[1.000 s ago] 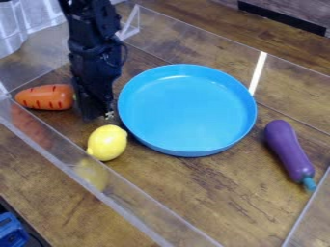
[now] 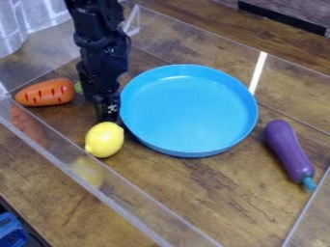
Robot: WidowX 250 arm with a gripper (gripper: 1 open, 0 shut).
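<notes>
My black gripper [image 2: 103, 96] hangs low at the left of the blue plate [image 2: 191, 133], its fingers down near the wooden surface between the plate and an orange carrot [image 2: 44, 93]. It is open; its tips are dark and hard to make out. A small green thing [image 2: 79, 87] is partly hidden behind it. A yellow lemon [image 2: 104, 139] lies just below the gripper, at the plate's lower left.
A purple eggplant [image 2: 287, 150] lies at the right of the plate. Clear plastic walls border the wooden area. A blue object [image 2: 8, 233] sits outside at the bottom left. Bare wood shows below the plate.
Over the last second my gripper has shifted slightly right toward the plate, uncovering more of the green thing. The lemon appears slightly shifted left.
</notes>
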